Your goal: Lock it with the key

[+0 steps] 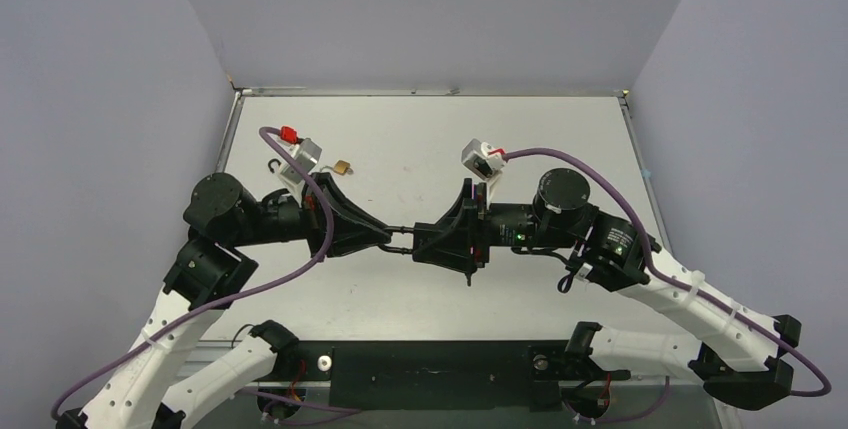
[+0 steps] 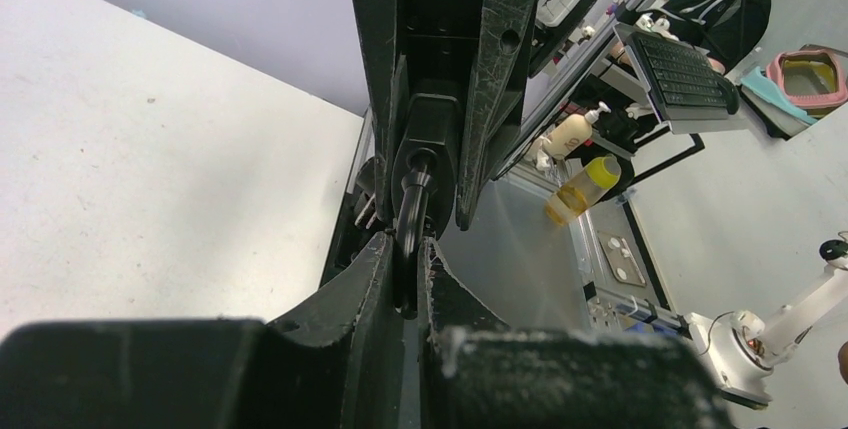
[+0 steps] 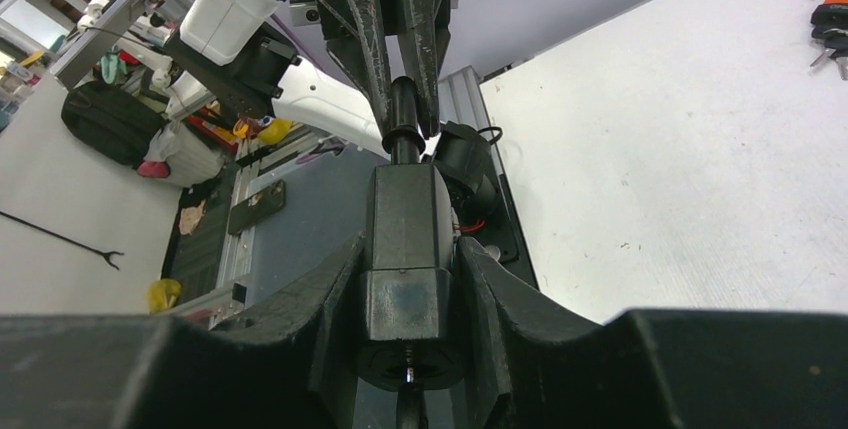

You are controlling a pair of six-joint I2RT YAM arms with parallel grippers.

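Observation:
A black padlock body (image 3: 405,219) is clamped in my right gripper (image 1: 428,242), held level above the table. Its dark shackle (image 2: 408,224) points toward my left gripper (image 1: 388,235). In the left wrist view the shackle runs between the left fingertips, with little or no gap at either side; whether they press on it does not show. From above, two shackle legs (image 1: 399,229) span the space between the grippers. Whether the free leg is seated in the body is unclear. An orange-and-black padlock with keys (image 3: 832,19) lies on the table at the right wrist view's edge.
A small brass padlock (image 1: 342,167) lies on the table behind the left arm, near a dark hook (image 1: 273,165). The white tabletop (image 1: 420,304) is bare in the middle and front. Grey walls stand at the back and sides.

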